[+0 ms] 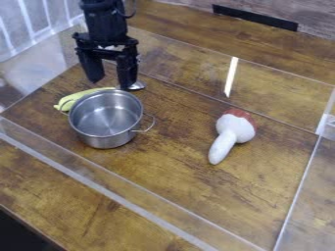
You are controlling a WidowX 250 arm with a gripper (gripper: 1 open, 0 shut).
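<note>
My black gripper (109,65) hangs at the top left, fingers open and pointing down, above and behind a steel pot (105,120) with a wire handle on its right. A yellow banana (71,98) lies just behind the pot, below the gripper. A small silver object (135,85), partly hidden, rests to the right of the gripper. On the right side of the table lies a white item with a red top (233,132).
The wooden table (170,196) has clear low walls around the work area. Its middle and front are bare, and a white strip (230,76) shows toward the back right.
</note>
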